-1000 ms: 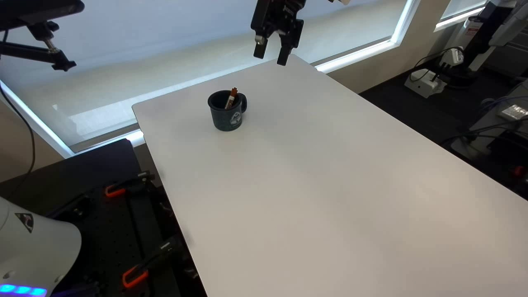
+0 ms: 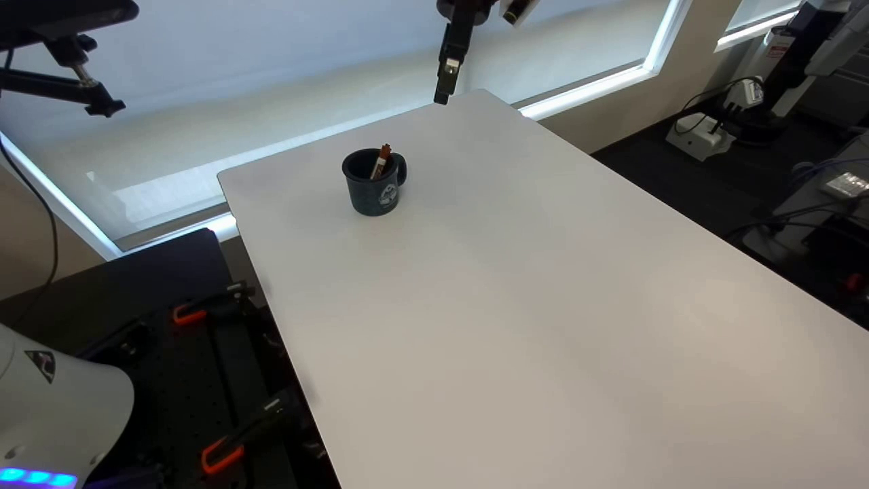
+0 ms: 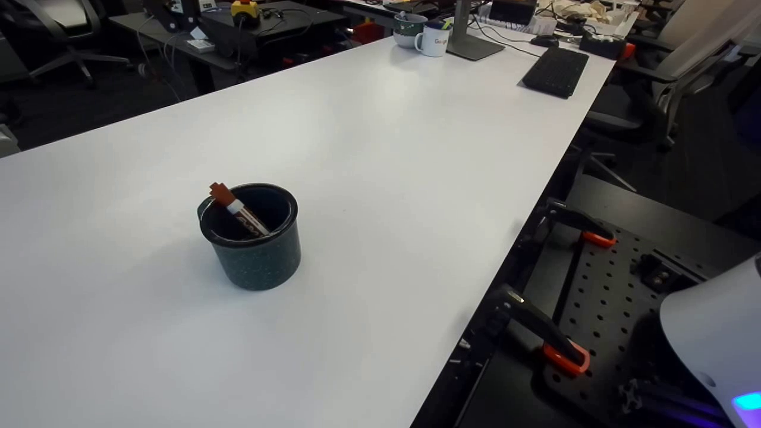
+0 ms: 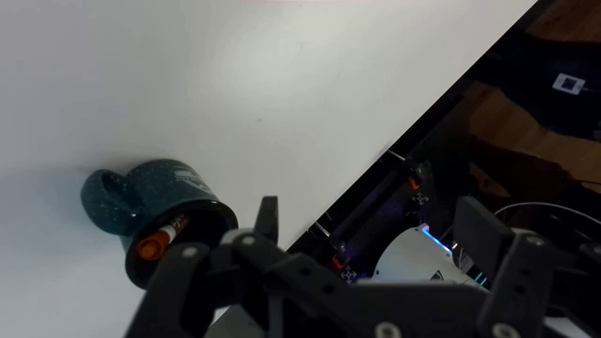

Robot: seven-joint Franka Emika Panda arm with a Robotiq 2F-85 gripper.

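A dark green speckled mug (image 2: 373, 194) stands upright near the far left corner of the table. An orange-brown capped marker (image 3: 242, 213) leans inside it, its cap above the rim. The wrist view shows the mug (image 4: 163, 183) at lower left with its handle and the marker's cap (image 4: 150, 247). My gripper is open, its fingers wide apart with nothing between them. In exterior view 1 the gripper (image 2: 443, 95) hangs above the far edge, apart from the mug, with one finger hiding the other.
The white table (image 2: 521, 326) is bare around the mug. Orange-handled clamps (image 3: 565, 356) line the side by the robot base. At the table's far end in exterior view 2 are a white mug (image 3: 433, 40), a dark mug and a keyboard (image 3: 556, 71).
My gripper has turned, so its two fingers, seen apart before, now line up in exterior view 1. It has also shifted slightly. Mug and marker have not moved.
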